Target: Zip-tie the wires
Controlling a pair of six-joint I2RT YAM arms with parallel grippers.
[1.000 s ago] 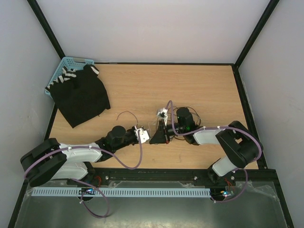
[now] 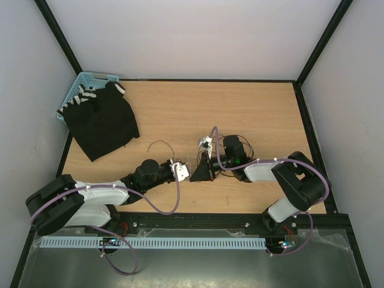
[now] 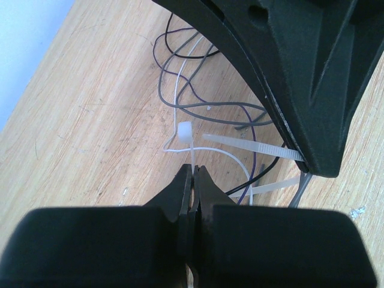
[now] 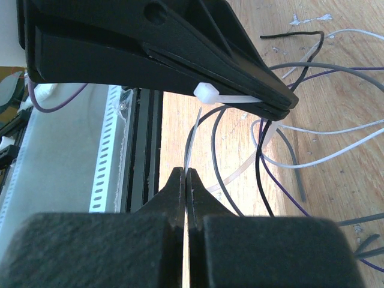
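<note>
A clear white zip tie curves round part of the wire bundle between my grippers. In the left wrist view my left gripper is shut on the tie just below its square head (image 3: 185, 132). My right gripper is shut on the tie's tail (image 4: 189, 145), whose thin tip sticks up past the fingertips. That tip and the tie head (image 4: 206, 93) are close but apart in both wrist views. Black, grey, purple and white wires (image 3: 216, 107) run behind the fingers, some beside the tie's lower stretch (image 3: 276, 186).
Loose wire loops (image 2: 246, 144) spread over the wooden table behind my right gripper. At the back left, a black cloth (image 2: 102, 120) hangs over a light blue basket (image 2: 90, 80). The back and right of the table are otherwise bare.
Both arms stand almost where they were. The right fingertips have shifted very slightly at most; the cloth, basket and wires look the same.
</note>
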